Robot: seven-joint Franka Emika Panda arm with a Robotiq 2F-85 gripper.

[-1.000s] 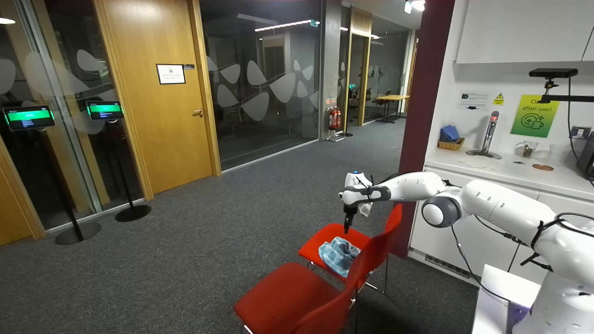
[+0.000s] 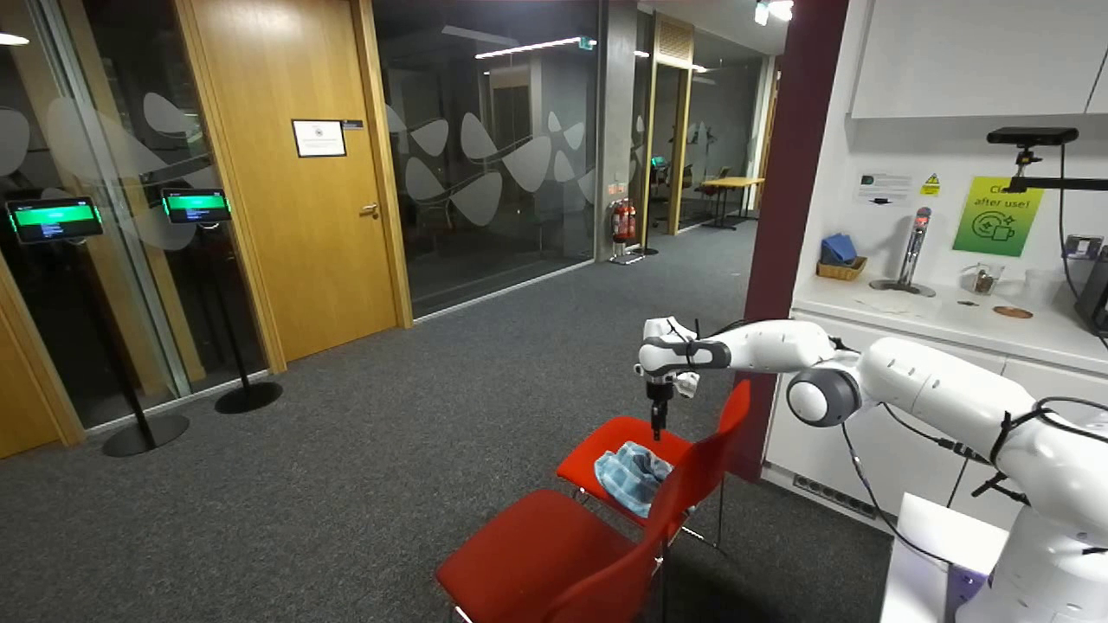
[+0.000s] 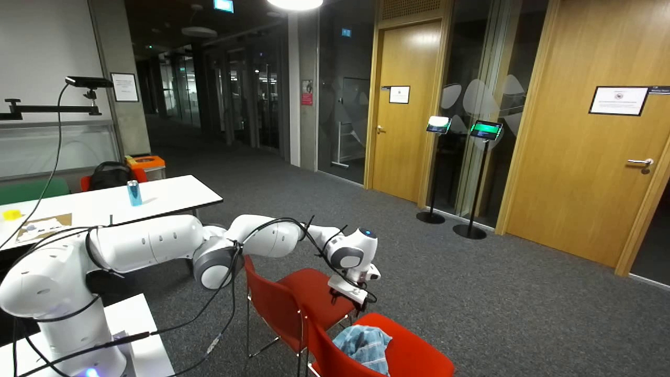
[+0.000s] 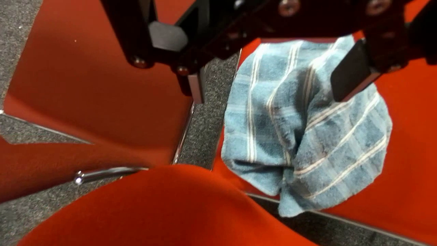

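A blue checked cloth (image 4: pixel 262 110) with white stripes lies crumpled on the seat of the brighter red chair (image 4: pixel 413 172). Above it, in the wrist view, my gripper is open, its two fingers wide apart with nothing held between them. The right fingertip (image 4: pixel 351 76) overlaps the cloth in that view; the left one appears over the gap between the chairs. In exterior view 1 the gripper (image 2: pixel 657 434) points down over the seat, behind the cloth (image 2: pixel 630 477). From the other side, exterior view 2 shows the cloth (image 3: pixel 365 345) partly hidden by the chair's backrest.
A darker red chair (image 2: pixel 535 550) stands beside the cloth's chair, its seat empty. The chair backs rise between the seats and the arm's base. Open carpet (image 2: pixel 415 446) lies in front of the chairs. A white table (image 3: pixel 169 191) stands farther off.
The wrist has tilted slightly, and the gripper now points more nearly straight down and sits a little farther right in exterior view 1. The cloth and chairs look unmoved.
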